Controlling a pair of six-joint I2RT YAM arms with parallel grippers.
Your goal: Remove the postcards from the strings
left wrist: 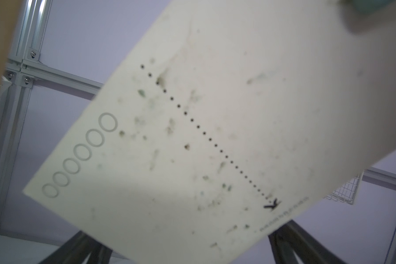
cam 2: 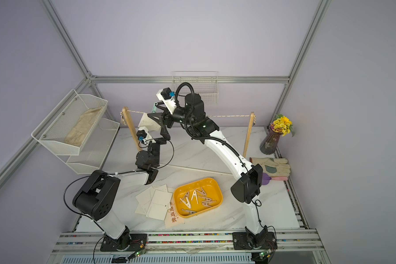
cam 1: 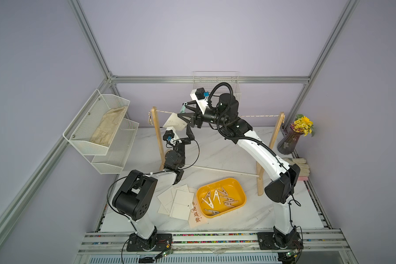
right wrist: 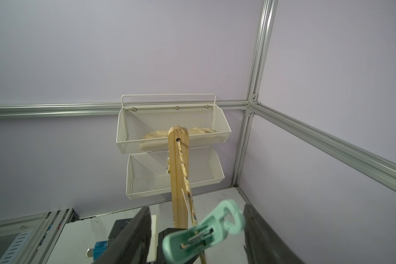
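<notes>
One postcard [cam 1: 173,121] hangs tilted from the string [cam 1: 164,111] near the left post. A mint-green clothespin [right wrist: 204,233] grips the string above it; in the right wrist view the clip lies between the spread fingers of my right gripper, with gaps on both sides. Below the card, my left gripper [cam 1: 178,130] stands open, a finger either side of the card's lower part. The postcard [left wrist: 215,132] fills most of the left wrist view. Several loose postcards [cam 1: 181,204] lie on the table at the front left.
A yellow tray [cam 1: 244,193] with several clothespins stands beside the loose cards. The wooden left post [cam 1: 157,138] rises close to my left arm. A flower vase [cam 1: 288,143] and gloves [cam 2: 275,167] sit at the right. Mid-table is clear.
</notes>
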